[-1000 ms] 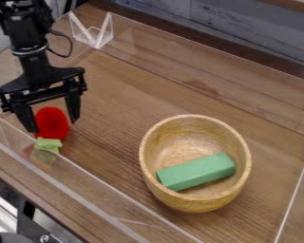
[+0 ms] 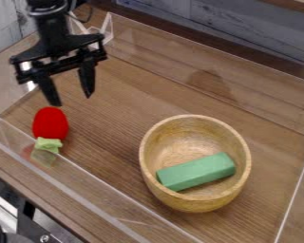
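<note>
My gripper (image 2: 52, 95) hangs open in the upper left of the camera view, its black fingers spread apart with nothing between them. Below it on the wooden table lies a red object (image 2: 49, 122) with a small pale green part (image 2: 47, 143) at its lower end. At the right, a round wooden bowl (image 2: 159, 148) holds a green block (image 2: 196, 171).
The middle and back of the table (image 2: 205, 66) are clear. The table's left edge runs close to the red object.
My gripper has risen up and away from the red object, which it was over earlier. The red object and the bowl appear in the same places.
</note>
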